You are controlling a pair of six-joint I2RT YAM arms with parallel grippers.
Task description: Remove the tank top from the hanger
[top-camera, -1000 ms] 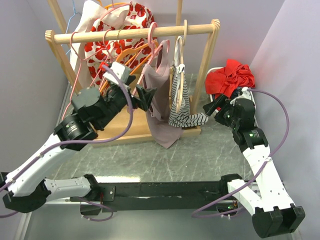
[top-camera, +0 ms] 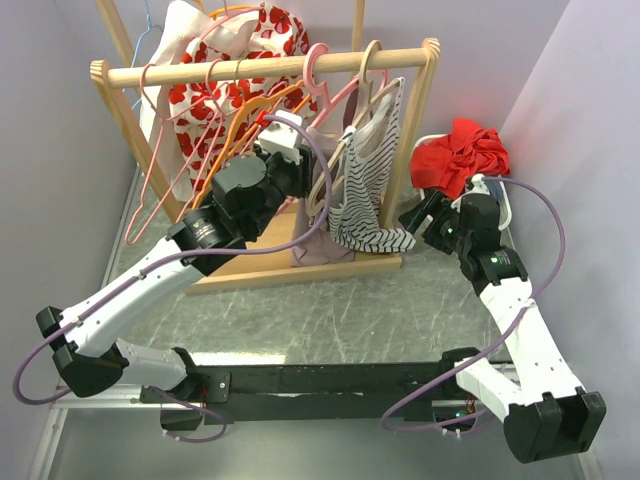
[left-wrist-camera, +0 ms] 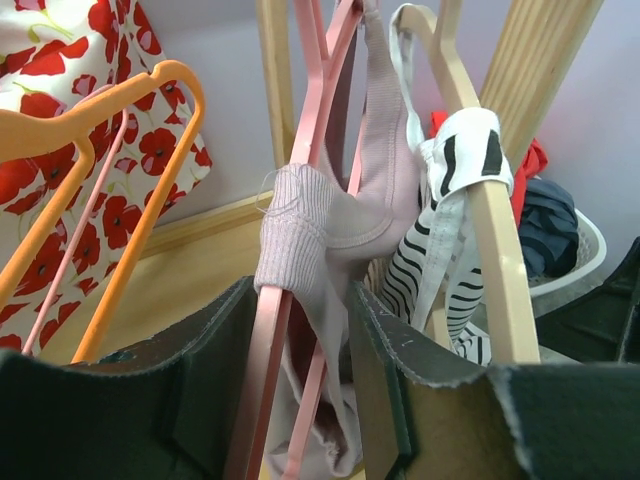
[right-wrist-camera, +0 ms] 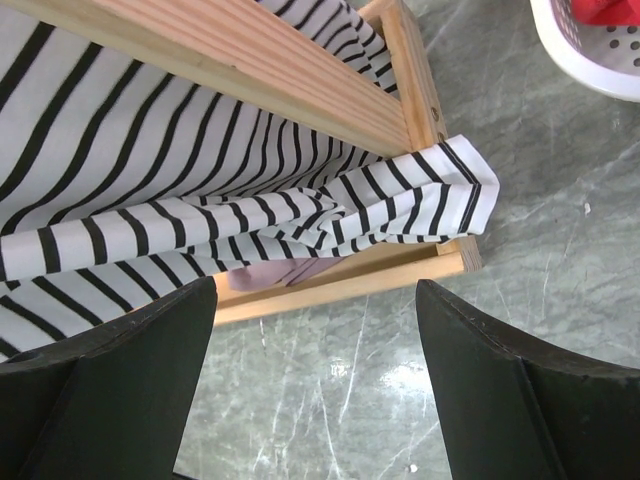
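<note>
My left gripper [top-camera: 293,160] is up among the hangers. In the left wrist view its fingers straddle a pink hanger [left-wrist-camera: 267,360] carrying a mauve ribbed tank top [left-wrist-camera: 302,220]; whether they grip it cannot be told. A striped tank top [top-camera: 365,200] hangs on a wooden hanger [left-wrist-camera: 496,260] just right of it. My right gripper [top-camera: 432,210] is open beside the rack's right end, with striped fabric [right-wrist-camera: 400,200] in view beyond its fingers.
A wooden rack [top-camera: 200,70] holds orange and pink hangers and a red-flowered garment [top-camera: 280,35]. A white basket [right-wrist-camera: 560,55] with red cloth [top-camera: 460,150] stands at right. The grey floor [top-camera: 300,330] in front is clear.
My left gripper has moved right and up into the hangers. The mauve top is pushed back, and the striped top has swung wider. My right gripper has shifted slightly.
</note>
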